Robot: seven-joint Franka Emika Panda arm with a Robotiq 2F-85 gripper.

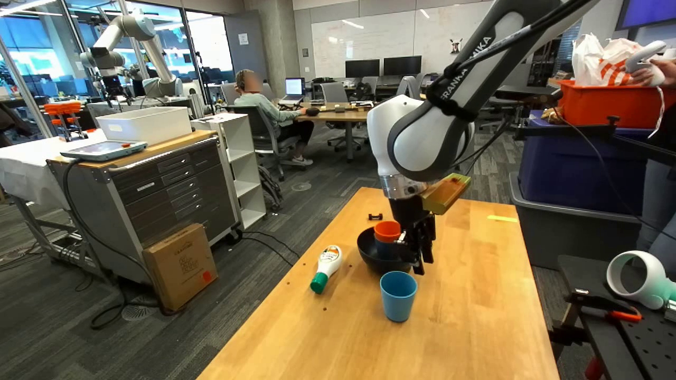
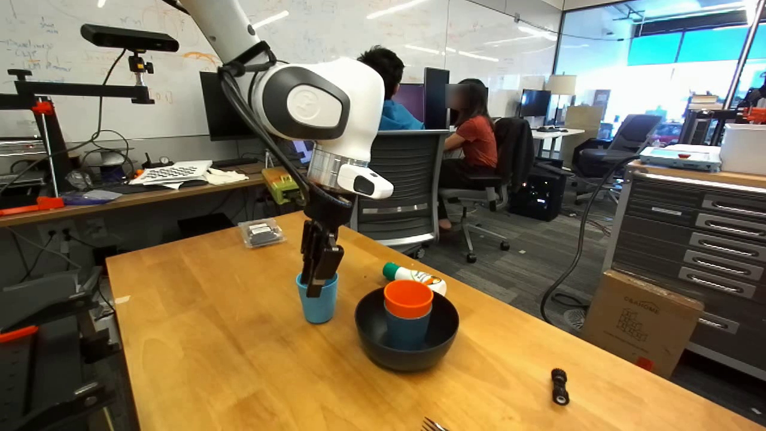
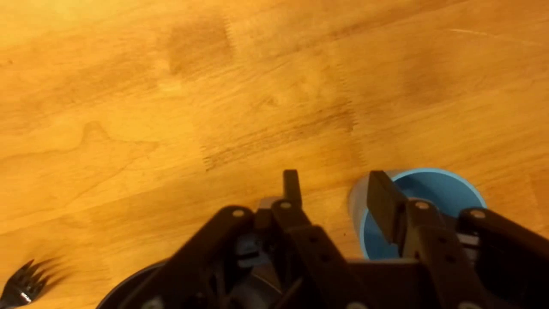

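A light blue cup stands upright on the wooden table, close to the black bowl. Inside that bowl an orange cup is nested in a darker blue cup. My gripper is part open, and bare table and part of the light blue cup show between its fingertips. In the wrist view, one finger overlaps the near rim of the light blue cup; contact cannot be told. Exterior view 1 has the gripper just behind the cup and to its right, beside the bowl.
A white bottle with a green cap lies near the table's edge. A fork, a small black object and a clear packet are also on the table. The right side of the table in exterior view 1 is clear.
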